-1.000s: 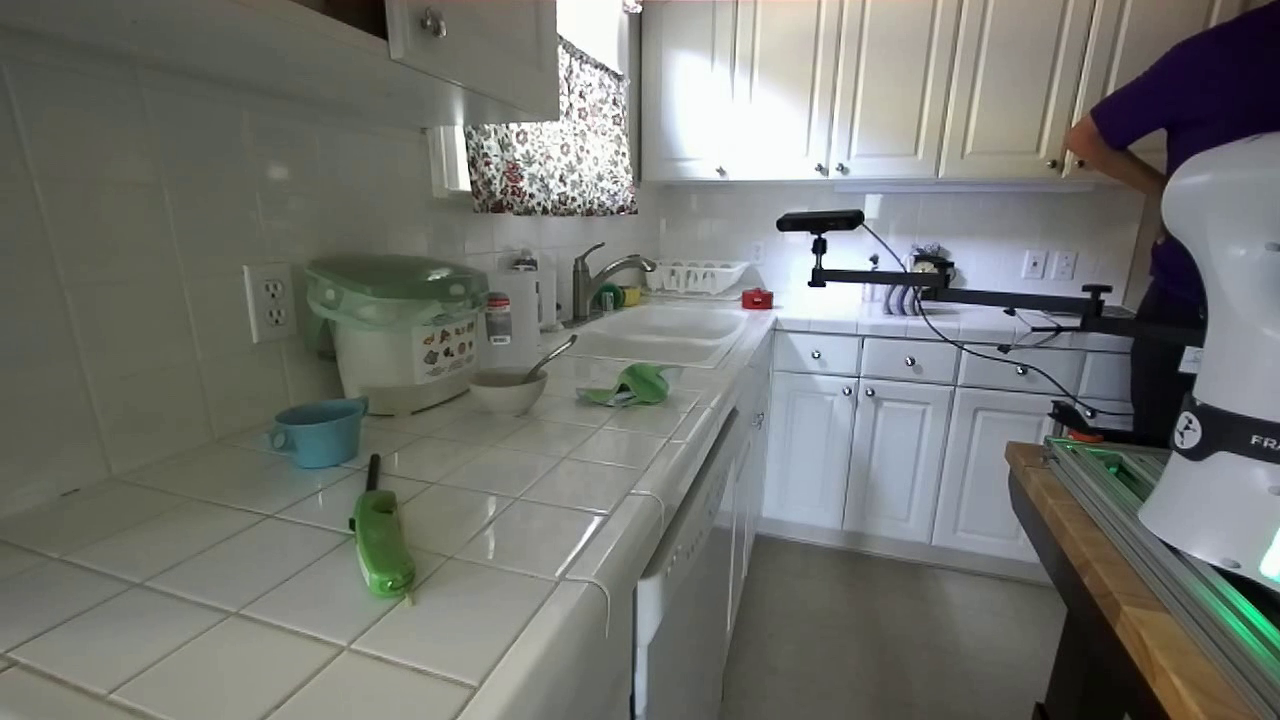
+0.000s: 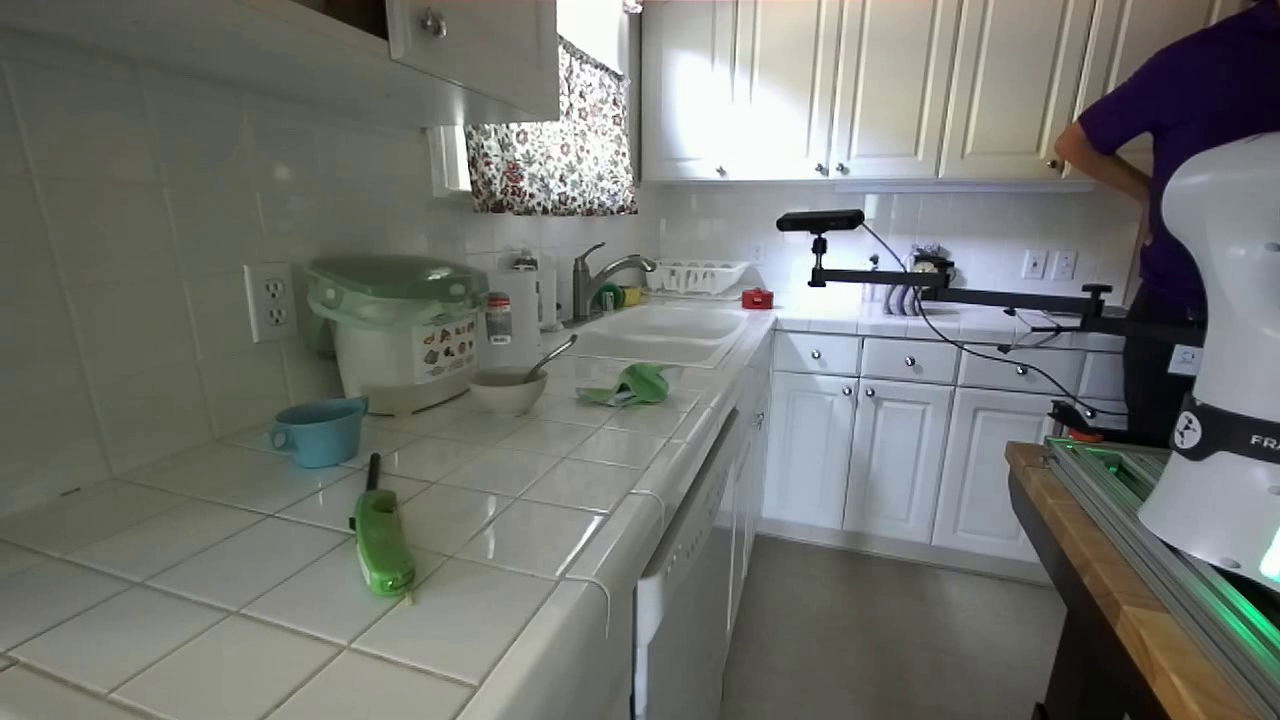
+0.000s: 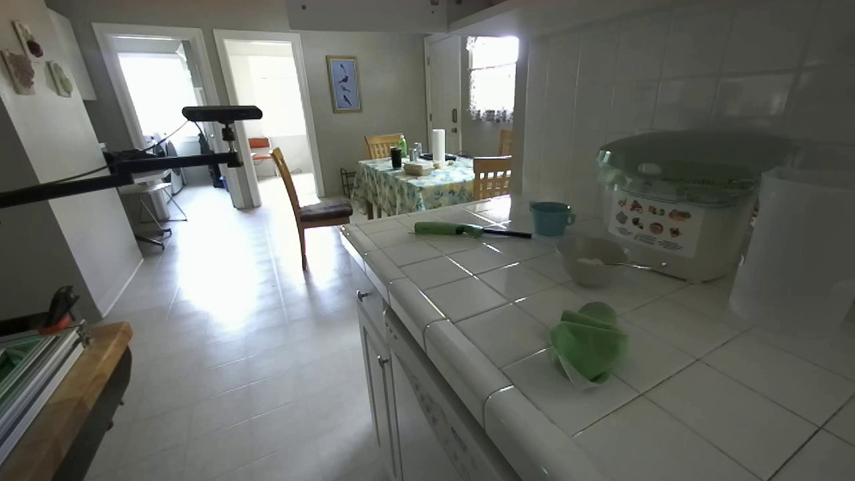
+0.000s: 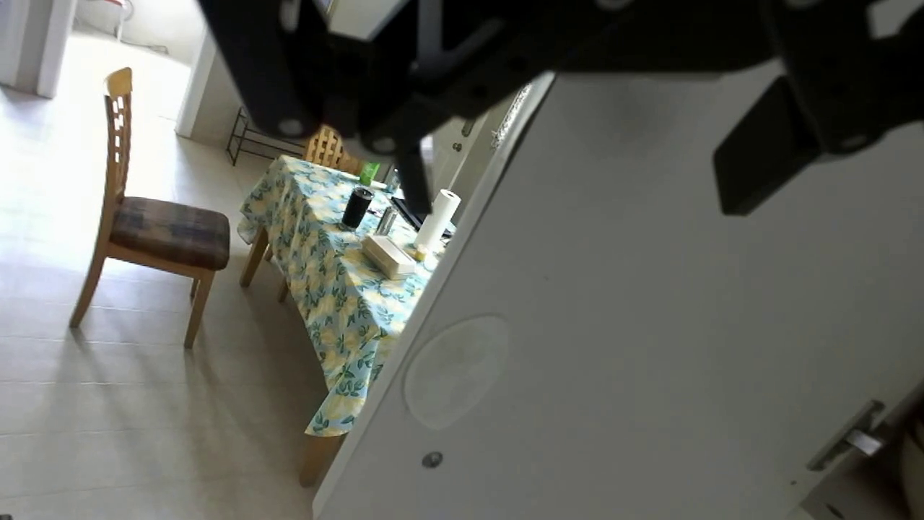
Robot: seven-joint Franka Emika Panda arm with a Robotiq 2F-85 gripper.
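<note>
In the wrist view my gripper is open, its dark fingers wide apart and nothing visible between them. Behind them spreads a white cabinet door panel, slanting across the view, with a small screw near its edge and a metal hinge at lower right. Whether a finger touches the panel, I cannot tell. Neither exterior view shows the gripper; only the white arm appears, at the right of exterior view 1. An upper cabinet door with a knob hangs at top left there, beside a dark opening.
On the tiled counter lie a green lighter, a blue cup, a bowl with a spoon, a green cloth and a lidded container. A camera boom crosses the aisle. Someone in purple stands behind the arm.
The person behind the arm has shifted slightly to the left in exterior view 1. The counter objects and the visible part of the arm look unchanged.
</note>
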